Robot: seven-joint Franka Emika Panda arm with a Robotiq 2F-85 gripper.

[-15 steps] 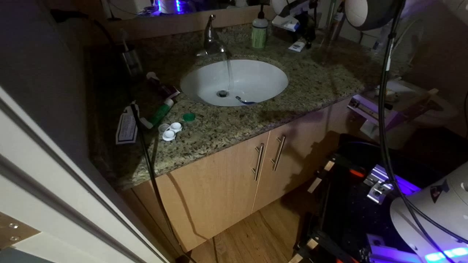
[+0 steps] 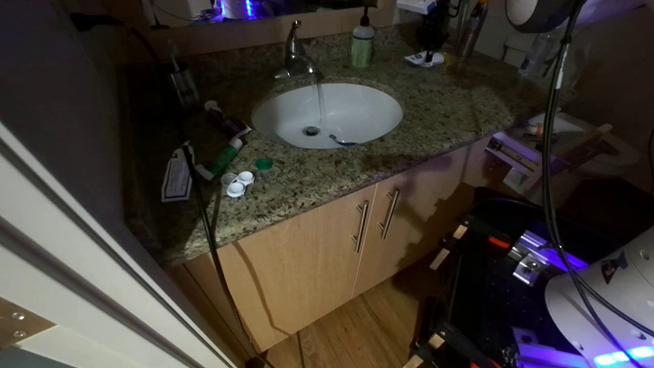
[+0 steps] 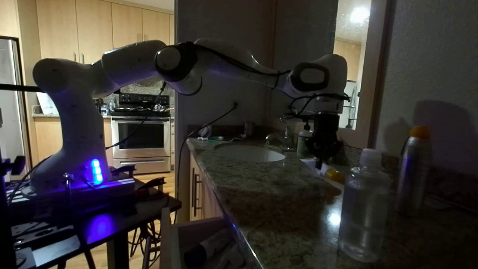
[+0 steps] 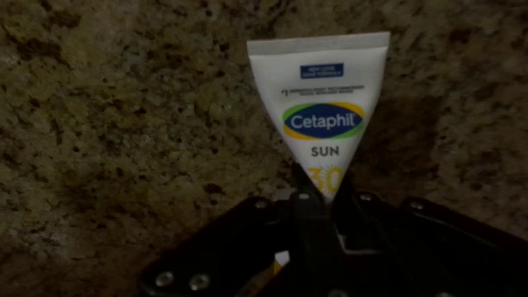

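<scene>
A white Cetaphil sunscreen tube (image 4: 324, 84) rests on the granite counter, its wide crimped end in plain sight in the wrist view. Directly over its middle is my gripper, whose dark fingers cover the lower part of the tube. How firmly they meet it, or whether a gap is left, is too dark to make out. In exterior view 2 the gripper (image 3: 319, 165) points straight down at the tube, beside its yellow cap (image 3: 335, 175). Exterior view 1 has the tube (image 2: 423, 59) at the back right of the counter, under the gripper (image 2: 429, 52).
A green pump bottle (image 2: 362, 46) stands between the tube and the sink (image 2: 361, 110), where the tap (image 2: 296, 55) runs. A clear bottle (image 3: 363, 215) and a metal bottle (image 3: 410, 175) are nearer the right end. Counter in front of the tube is bare.
In exterior view 1 the arm's hand has shifted right and its wrist has turned. More of the tube, with its yellow cap, now shows around the gripper.
</scene>
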